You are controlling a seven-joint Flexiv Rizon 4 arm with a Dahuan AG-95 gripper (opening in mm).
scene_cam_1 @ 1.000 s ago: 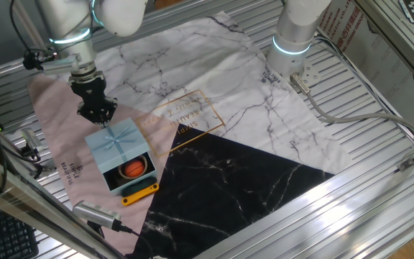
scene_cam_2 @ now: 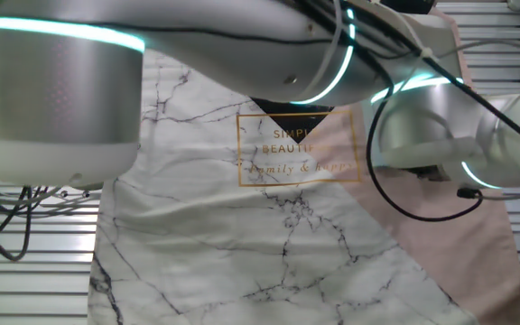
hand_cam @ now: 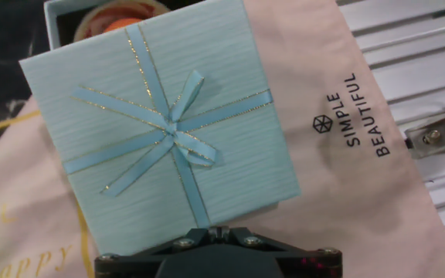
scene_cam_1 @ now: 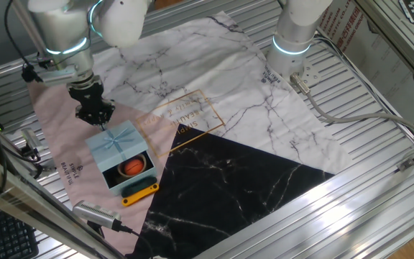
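Observation:
A light blue gift box [scene_cam_1: 129, 180] sits on the pink part of the cloth. Its ribboned lid [scene_cam_1: 115, 142] covers the rear of the box, leaving the front part uncovered. Inside that opening shows an orange ball [scene_cam_1: 133, 167] within a round rim. My gripper [scene_cam_1: 103, 124] is just behind the lid's rear edge. In the wrist view the lid [hand_cam: 230, 158] with its bow fills much of the picture, and the gripper has its fingertips together at the lid's near edge. Nothing shows between them; whether they touch the lid is unclear.
A yellow-and-black object [scene_cam_1: 141, 194] lies against the box's front. A grey device [scene_cam_1: 97, 214] with a cable is nearer the front left. The marble-patterned cloth [scene_cam_1: 264, 137] to the right is clear.
Over the last second my gripper has shifted slightly left and stayed close behind the lid. The lid appears to have moved very slightly left; the ball stays in view.

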